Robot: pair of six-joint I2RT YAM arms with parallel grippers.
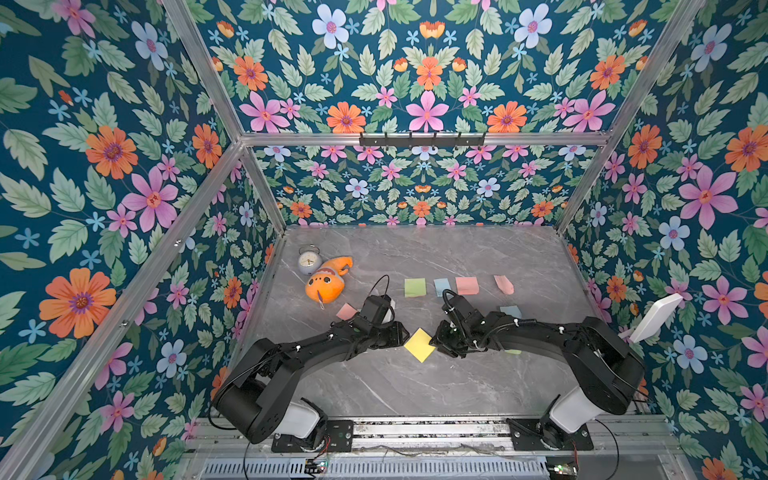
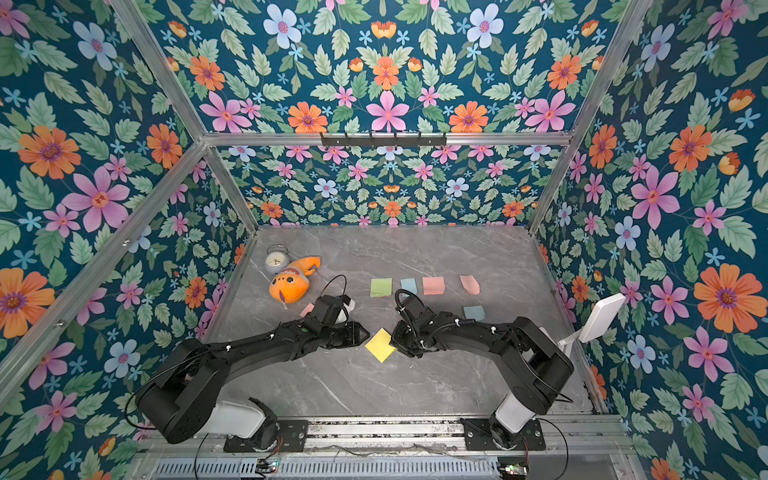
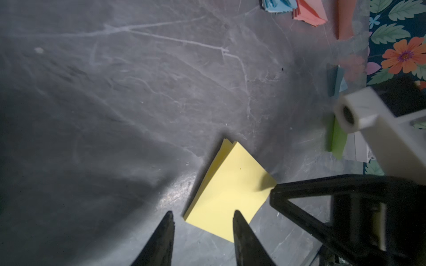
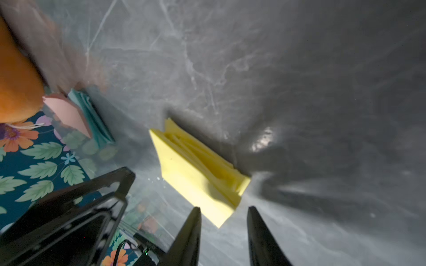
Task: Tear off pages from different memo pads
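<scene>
A yellow memo pad (image 1: 420, 345) lies on the grey table, turned diamond-wise, its sheets fanned at one edge in the right wrist view. My left gripper is beside it on the left, fingers apart with nothing between them. My right gripper is at its right, fingers apart just short of the pad's corner, nothing held. Green (image 1: 415, 288), blue (image 1: 441, 285) and pink (image 1: 466, 285) pads stand in a row behind. A folded pink sheet (image 1: 503, 284) lies at the right.
An orange plush toy (image 1: 326, 281) and a clock (image 1: 309, 260) sit at the back left. More pads are partly hidden by both arms. The front middle of the table (image 1: 432, 388) is clear.
</scene>
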